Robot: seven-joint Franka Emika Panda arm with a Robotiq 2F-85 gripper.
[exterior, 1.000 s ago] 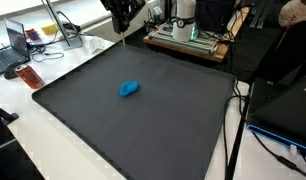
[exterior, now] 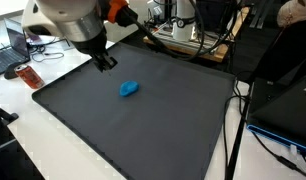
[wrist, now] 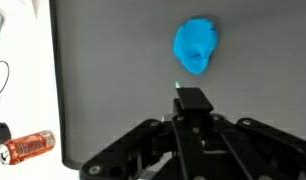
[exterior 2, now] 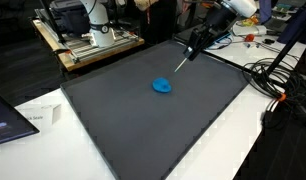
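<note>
A smooth lump of blue modelling dough [exterior: 129,88] lies on the dark grey board [exterior: 143,130]; it shows as a blue blob [exterior 2: 161,85] in the second exterior view and near the top of the wrist view. Above the board, left of and behind the blue piece in the first exterior view, hangs my gripper [exterior: 107,64]. Its fingers are shut on a thin pale stick [exterior 2: 181,63], which points down towards the board. In the wrist view, only a small greenish tip [wrist: 177,85] shows beside the dark fingers [wrist: 193,98]; the grip itself is hidden.
An orange-red can [exterior: 30,77] stands at the board's left edge. Cables [exterior 2: 278,85] lie beyond the board's right side in the second exterior view. Most of the board is bare.
Over the last second my gripper has moved left and lower in the first exterior view, carrying the stick. The blue piece and the can stay where they were.
</note>
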